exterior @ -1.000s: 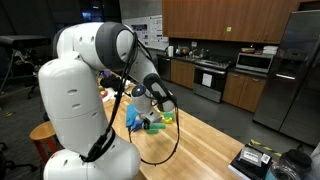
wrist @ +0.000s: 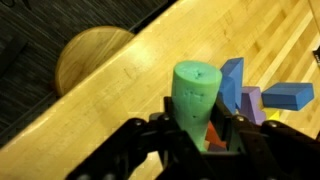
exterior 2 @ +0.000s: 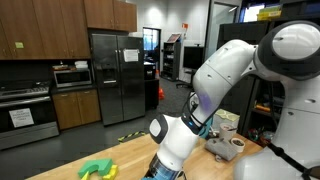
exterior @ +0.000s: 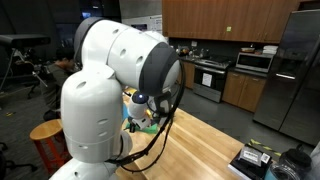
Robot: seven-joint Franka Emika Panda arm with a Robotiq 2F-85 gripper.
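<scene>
A rounded green block stands up between the fingers of my gripper, which is shut on it in the wrist view. Right beside it lie a blue block, a purple block and another blue block. Part of a red-orange block shows behind the fingers. In exterior view 2, a green block lies on the table left of my arm. The arm hides most of the blocks in exterior view 1.
The wooden table's edge runs diagonally in the wrist view, with a round stool beyond it. Dark items stand at the table's right in exterior view 1. The tabletop between them and my arm is clear.
My arm has swung and looms larger in exterior view 1, covering more of the middle. Blocks seen there earlier are now mostly hidden behind it.
</scene>
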